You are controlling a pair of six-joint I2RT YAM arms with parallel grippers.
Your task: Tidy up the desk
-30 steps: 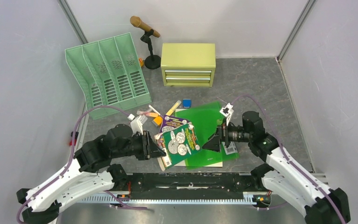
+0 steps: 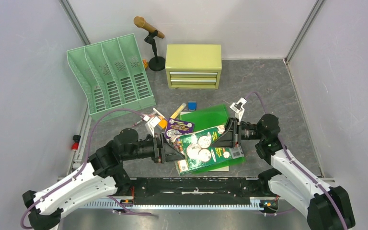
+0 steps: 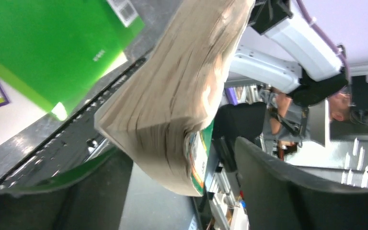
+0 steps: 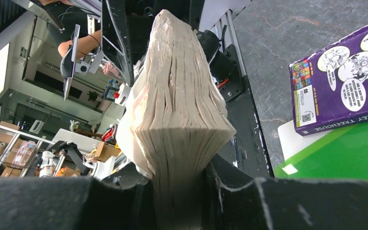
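Note:
A thick green-covered book (image 2: 199,146) is raised over the desk, its pale page edges (image 4: 175,120) filling much of both wrist views. My right gripper (image 2: 222,143) is shut on it. My left gripper (image 2: 171,155) is open beside the book's left end, which sits in front of its blurred fingers. Beneath lie a purple book (image 4: 345,81), a green folder (image 2: 203,117) on a white sheet, a blue block (image 2: 191,105), an orange block (image 2: 162,123) and several pens.
A mint divided rack (image 2: 92,84) stands at back left, a microphone on a stand (image 2: 155,62) and a yellow drawer cabinet (image 2: 193,57) at the back. Bare desk (image 2: 258,81) shows at back right, with walls on both sides.
The book has moved rightward and turned. My right gripper has moved up and right and now holds it; my left gripper has moved slightly right.

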